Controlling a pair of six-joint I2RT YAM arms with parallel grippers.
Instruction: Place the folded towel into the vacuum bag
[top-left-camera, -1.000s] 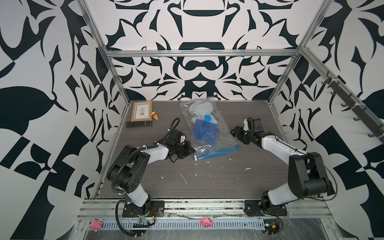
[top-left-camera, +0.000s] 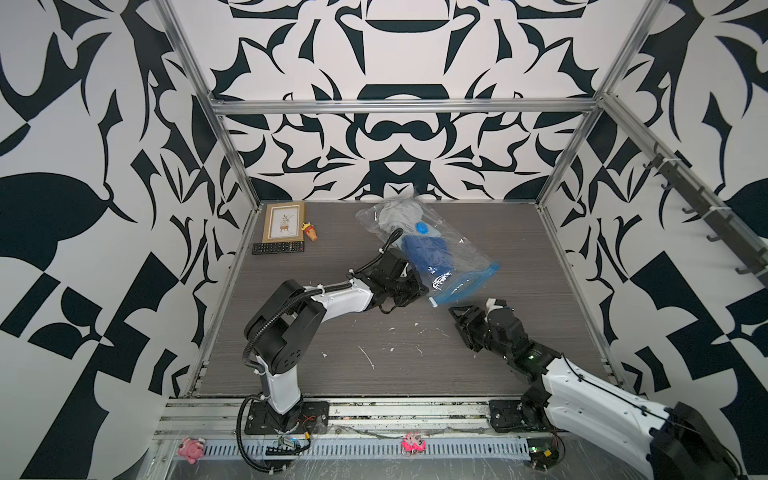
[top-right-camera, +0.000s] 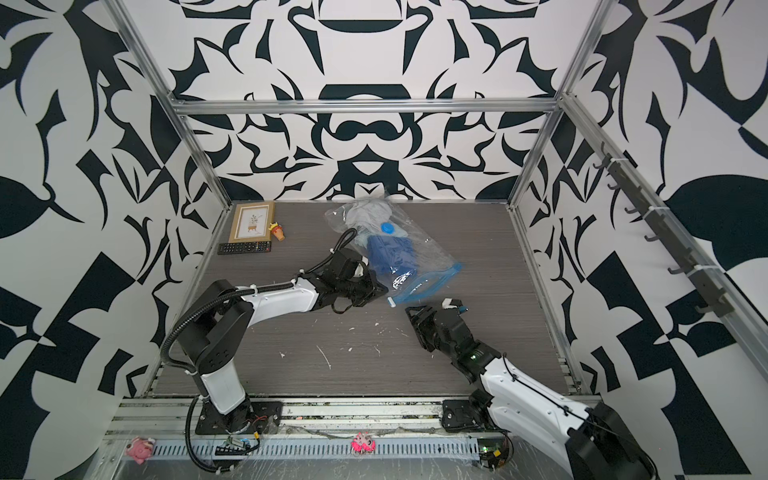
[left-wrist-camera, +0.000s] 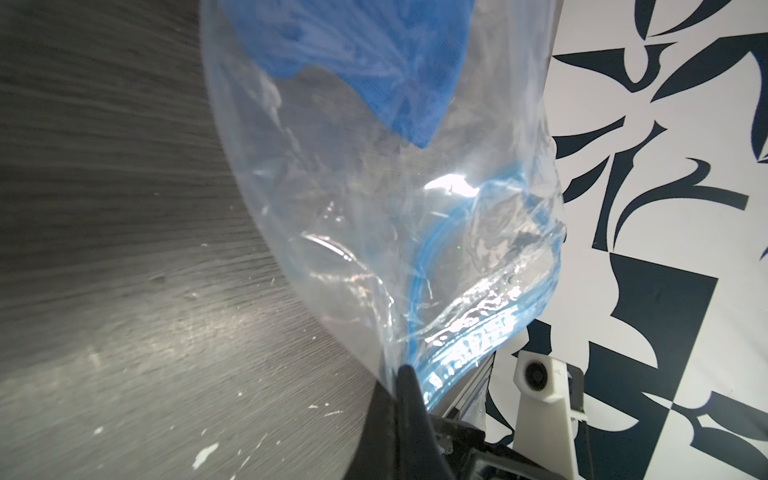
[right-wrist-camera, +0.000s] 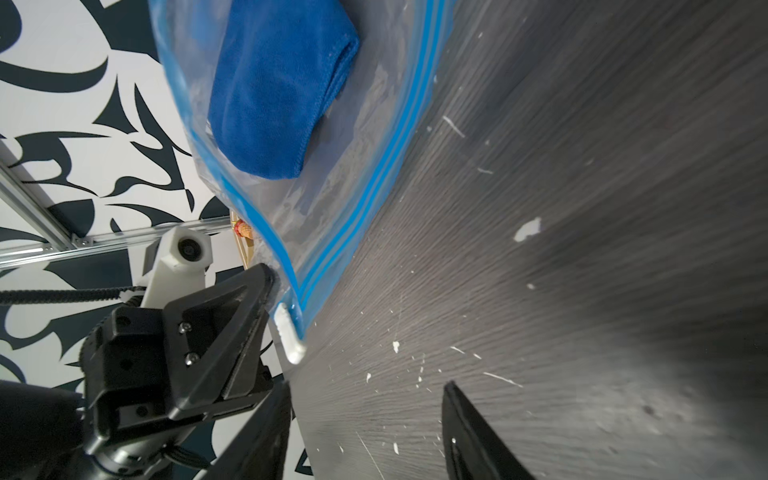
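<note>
The clear vacuum bag (top-left-camera: 465, 254) lies at the back middle with its blue zip mouth (right-wrist-camera: 352, 216) facing the front right. Inside it rests the folded blue towel (right-wrist-camera: 280, 88), with a pale grey cloth (top-left-camera: 400, 214) farther in. My left gripper is shut on the bag's edge near the mouth, beside the white zip slider (right-wrist-camera: 288, 332). The mouth stands parted in the right wrist view. In front of it, my right gripper has its fingers apart and nothing between them.
A picture frame (top-left-camera: 283, 221), a remote control (top-left-camera: 278, 248) and a small toy (top-left-camera: 309, 231) stand at the back left. White flecks mark the table's front middle, which is otherwise free, as is the right side.
My left gripper has moved right and slightly back, drawing the bag's mouth along and turning it. The right gripper has come forward from beside the bag to in front of its mouth.
</note>
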